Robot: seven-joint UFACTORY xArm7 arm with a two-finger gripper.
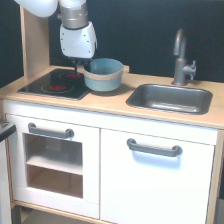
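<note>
A blue-grey pot (pixel 104 80) with a light rim is at the right edge of the black stovetop (pixel 55 84) in the camera view. The white arm comes down from the upper left. Its dark gripper (pixel 82 68) is at the pot's left side, close against or overlapping the rim. The fingers are small and dark, so whether they are closed on the rim cannot be made out. The pot's underside and any gap beneath it are hard to judge.
A steel sink (pixel 172 98) with a dark faucet (pixel 181 58) lies to the right. Bare wooden counter (pixel 128 91) separates it from the pot. Below are white cabinet doors (pixel 155 182) with dark handles (pixel 154 148).
</note>
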